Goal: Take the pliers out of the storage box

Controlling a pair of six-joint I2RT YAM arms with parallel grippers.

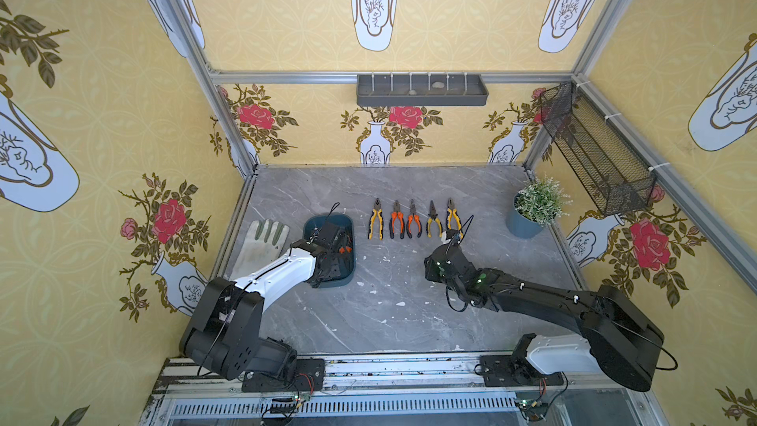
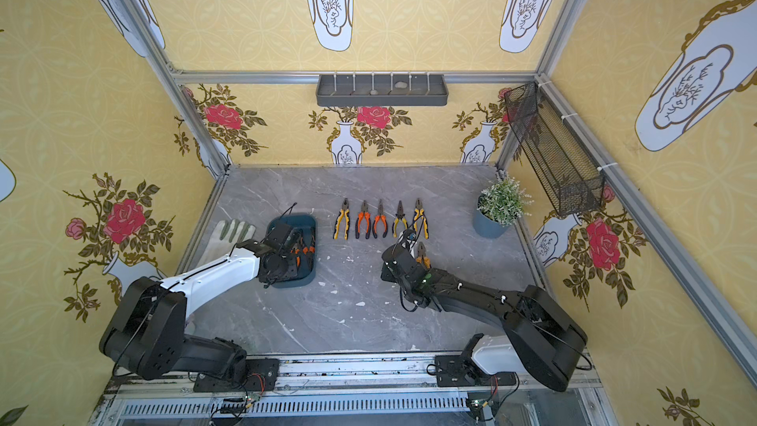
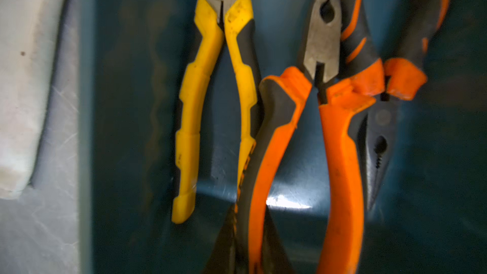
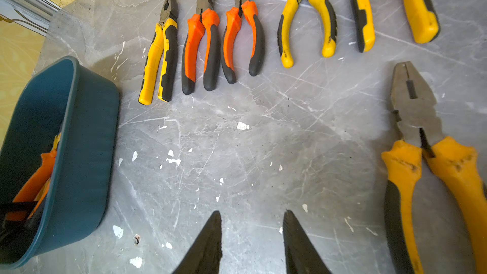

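In the left wrist view, orange-and-black pliers [image 3: 341, 172] lie in the blue storage box [image 3: 121, 233]. My left gripper is inside the box, shut on their left handle. Yellow pliers [image 3: 190, 116] lie to the left, one handle partly under the held pair. More orange pliers [image 3: 380, 137] lie to the right, partly under the held pair. In the right wrist view my right gripper stands part open over bare table, nothing between its fingers. Large yellow pliers [image 4: 417, 114] lie on the table to its right. The left arm hides part of the box from above.
A row of pliers [image 1: 396, 221] lies on the table behind the right gripper. A white glove [image 1: 256, 248] lies left of the box, and a potted plant [image 1: 526, 221] stands at the right. The table's front middle is clear.
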